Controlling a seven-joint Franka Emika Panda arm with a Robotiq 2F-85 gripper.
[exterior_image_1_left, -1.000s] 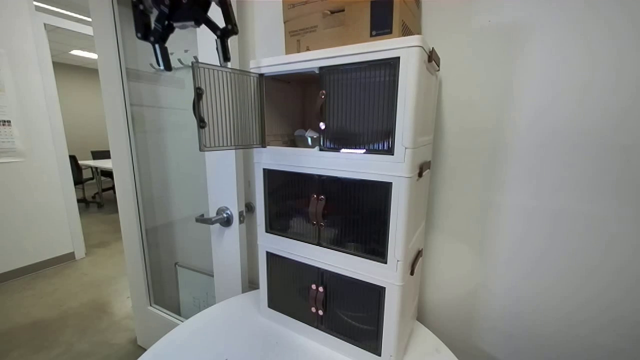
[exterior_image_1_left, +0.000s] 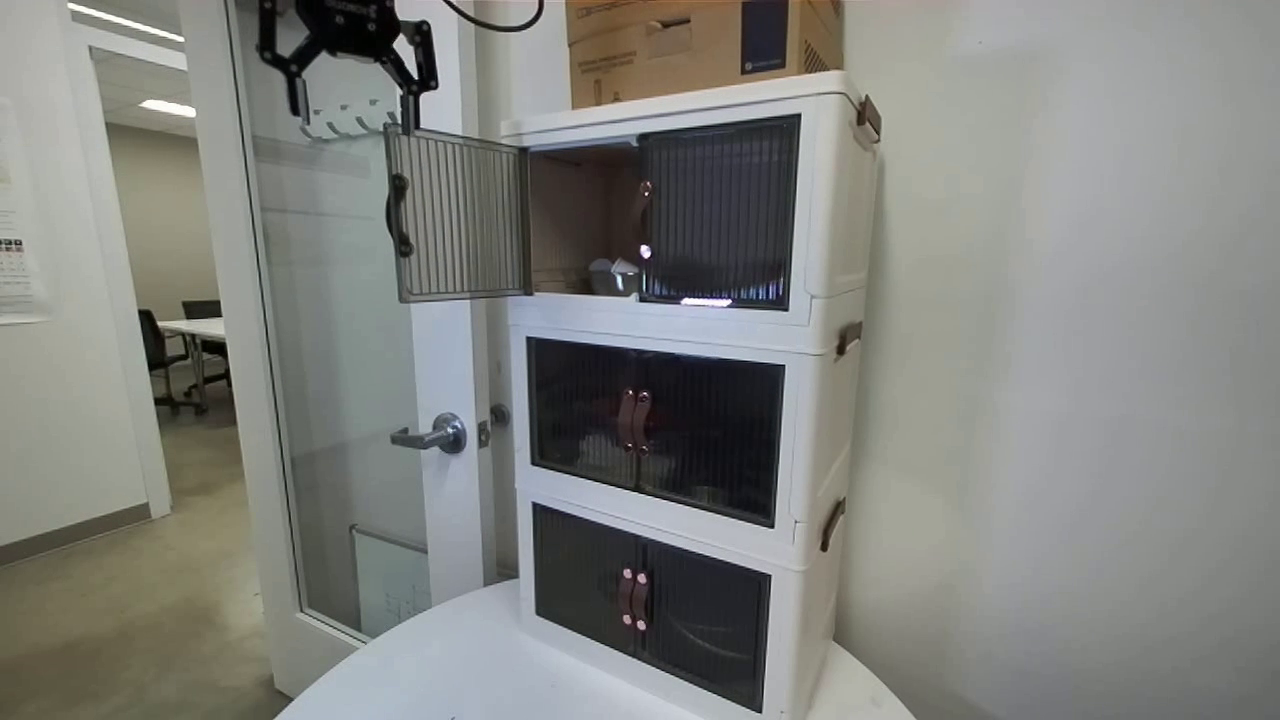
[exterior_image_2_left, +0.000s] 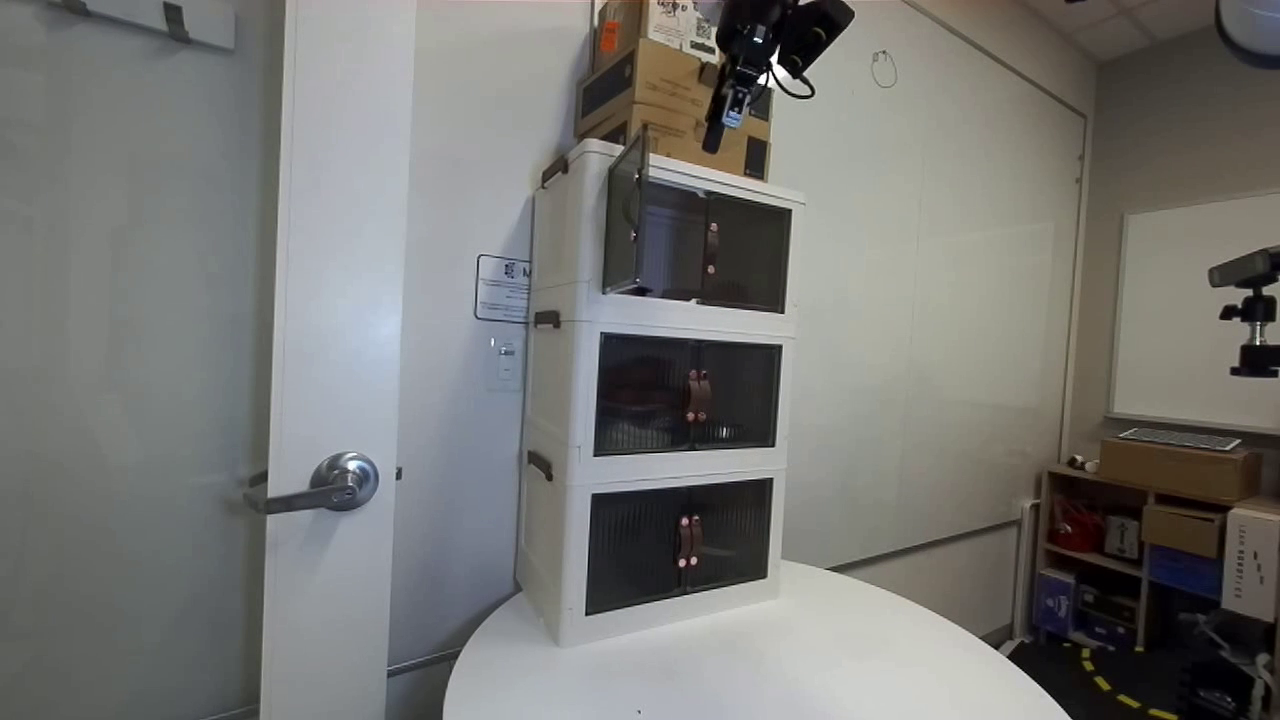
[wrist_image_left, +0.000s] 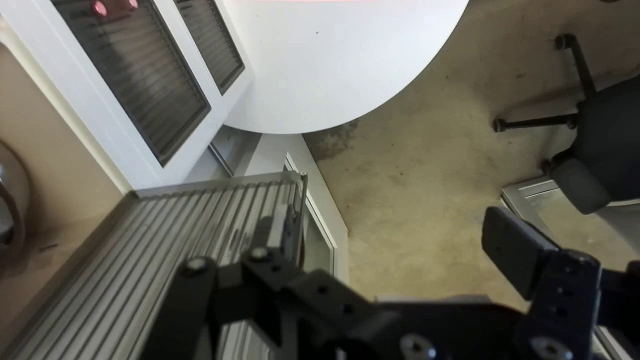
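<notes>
The top unit of a white three-tier cabinet (exterior_image_1_left: 672, 318) has its left door (exterior_image_1_left: 468, 222) swung wide, with a dark handle (exterior_image_1_left: 398, 216) at its free edge. My gripper (exterior_image_1_left: 357, 120) hangs at the top edge of this door, fingers spread and nothing between them. In the wrist view the ribbed door (wrist_image_left: 180, 234) lies beside one finger, the other finger (wrist_image_left: 510, 249) being out over the floor; whether the near one touches the door, I cannot tell. Through the opening a small silvery object (exterior_image_1_left: 613, 276) shows, partly hidden by the shut right door (exterior_image_1_left: 720, 216).
Cardboard boxes (exterior_image_2_left: 678, 96) sit on top of the cabinet. Its middle and bottom doors are shut. Beneath is a round white table (exterior_image_2_left: 840, 648) with bare space in front. A glass room door (exterior_image_1_left: 348, 360) stands behind on the left.
In exterior view 1 my gripper has shifted left and slightly up, and appears smaller. The opened cabinet door looks unmoved.
</notes>
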